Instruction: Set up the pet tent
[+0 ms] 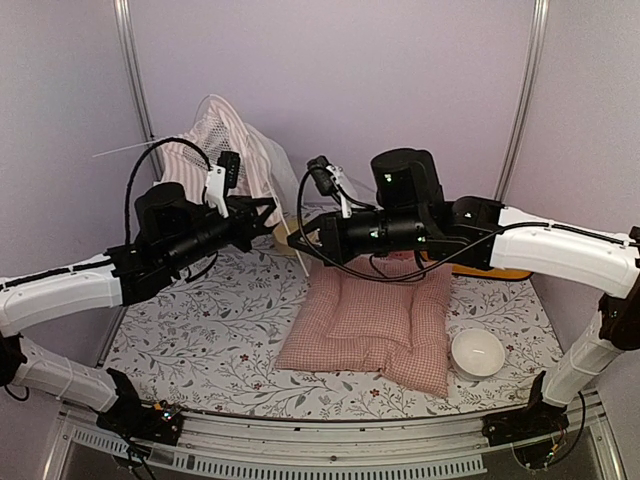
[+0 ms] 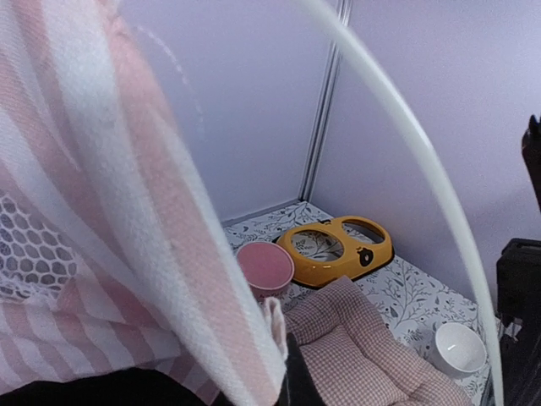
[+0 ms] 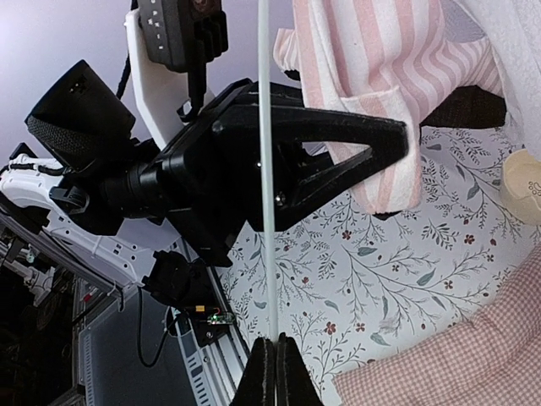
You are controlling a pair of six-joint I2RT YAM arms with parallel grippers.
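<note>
The pink-striped tent fabric (image 1: 180, 165) with white mesh hangs bunched at the upper left, held by my left gripper (image 1: 262, 210); in the left wrist view its striped edge (image 2: 211, 279) runs down to the fingertips. A thin white pole (image 3: 266, 211) rises vertically in the right wrist view from between the fingertips of my shut right gripper. The same pole curves across the left wrist view. The two grippers face each other closely in the top view.
A pink gingham cushion (image 1: 365, 330) lies mid-table, a white bowl (image 1: 478, 352) at its right. A pink bowl (image 2: 264, 262) and yellow feeder stand (image 2: 336, 262) are behind. The table's left part is clear.
</note>
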